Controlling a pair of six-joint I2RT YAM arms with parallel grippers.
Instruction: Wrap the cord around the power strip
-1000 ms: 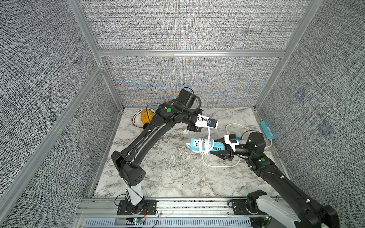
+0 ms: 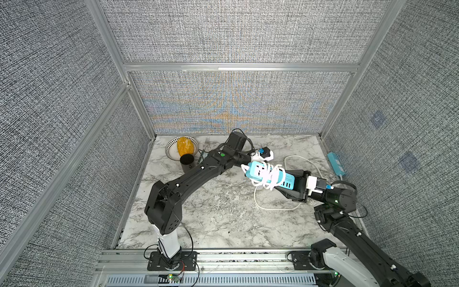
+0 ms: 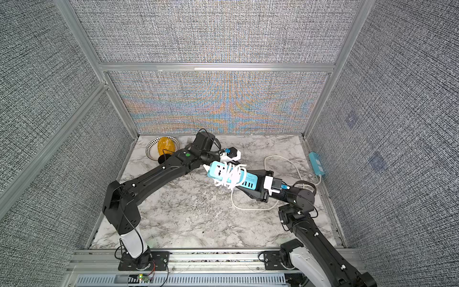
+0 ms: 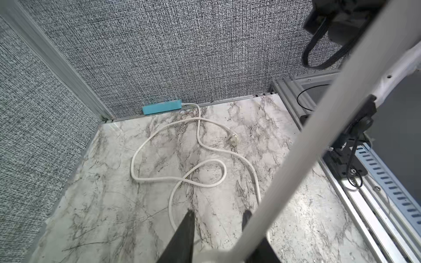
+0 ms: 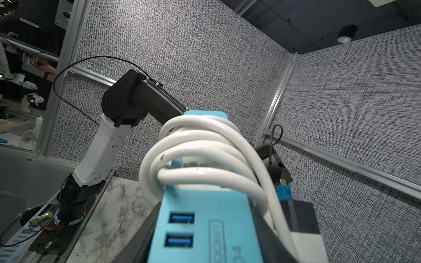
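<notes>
A light blue power strip (image 2: pixel 286 180) is held aloft by my right gripper, shut on its USB-port end. Several loops of white cord (image 5: pixel 206 174) go around the strip's middle. My left gripper is just behind the strip, largely hidden in the top views; in the left wrist view its fingertips (image 4: pixel 189 218) show low, with a blurred white cord crossing close in front, so its hold is unclear. More white cord (image 4: pixel 153 178) lies in loose curves on the table.
A second blue block (image 2: pixel 335 163) with cord lies along the right wall. A patterned bowl (image 2: pixel 171 148) with a yellow item and a dark cup (image 2: pixel 187 160) stand at the back left. The front middle of the marble table (image 2: pixel 210 215) is clear.
The right gripper has turned and raised the strip toward the back, shifting the wrapped loops with it. My left gripper has moved down and right, behind the strip.
</notes>
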